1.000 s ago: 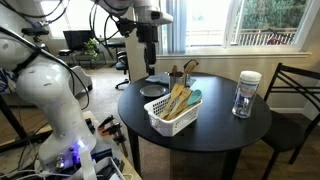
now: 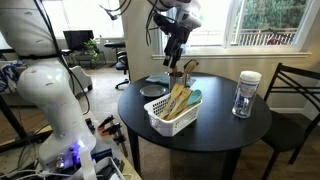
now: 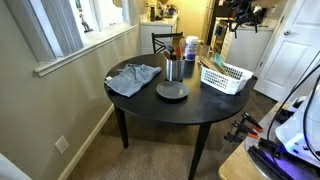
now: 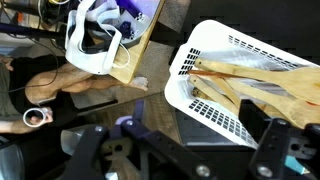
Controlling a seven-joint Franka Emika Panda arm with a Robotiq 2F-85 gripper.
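Observation:
My gripper (image 2: 174, 50) hangs in the air above the table, over and slightly behind the basket, with open fingers and nothing visible between them. Below it on the table sits a white perforated basket (image 2: 176, 125). Wooden utensils (image 2: 178, 102) and a teal spoon (image 2: 194, 97) lean in that basket. From the wrist, the basket (image 4: 184, 62) is under the fingers at the right, its wooden spoons (image 4: 262, 72) lying crosswise; the right finger hides part of them. At the top right of the second exterior view, the gripper (image 3: 240, 22) is apart from everything.
A dark plate (image 2: 153, 91) lies left of the basket. Behind stands a metal utensil holder (image 3: 174, 69), with a grey-blue cloth (image 3: 133, 79) nearby. A white canister (image 2: 246, 96) is on the right. Bare table lies between basket and canister; a chair (image 2: 291, 120) stands beyond.
In the first exterior view my gripper has moved right across the table, from above the plate's side to above the basket area, and its tilt has changed. The basket and utensils have not moved.

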